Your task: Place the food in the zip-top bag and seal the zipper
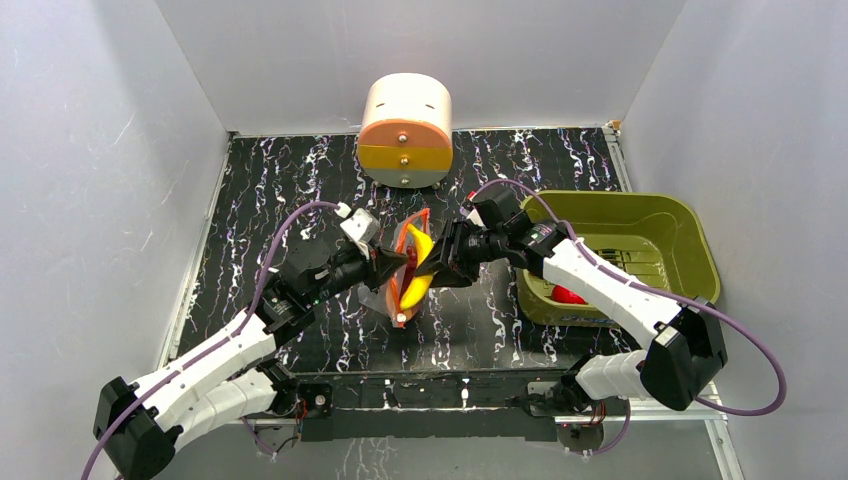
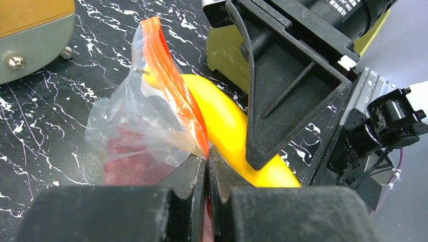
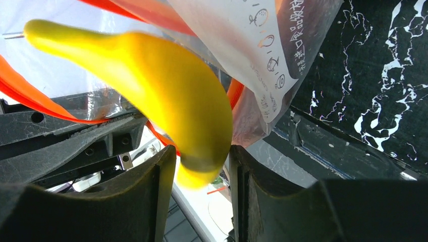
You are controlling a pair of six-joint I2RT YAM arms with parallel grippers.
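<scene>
A clear zip top bag (image 1: pixel 405 318) with an orange zipper rim stands at the table's middle, its mouth spread. Dark red food (image 2: pixel 134 159) shows through its film. My left gripper is shut on the bag's orange rim. A yellow banana (image 1: pixel 417 282) lies lengthwise along the mouth, its stem end inside the rim and its other end over the near part. In the right wrist view the banana (image 3: pixel 189 108) passes between the parted fingertips of my right gripper; whether both pads touch it is unclear.
A green basket (image 1: pixel 690 235) holding a red item (image 1: pixel 568 295) stands at the right, partly under my right arm. The bread-bin-like container (image 1: pixel 405 120) sits at the back. Dark marbled table lies clear in front of the bag.
</scene>
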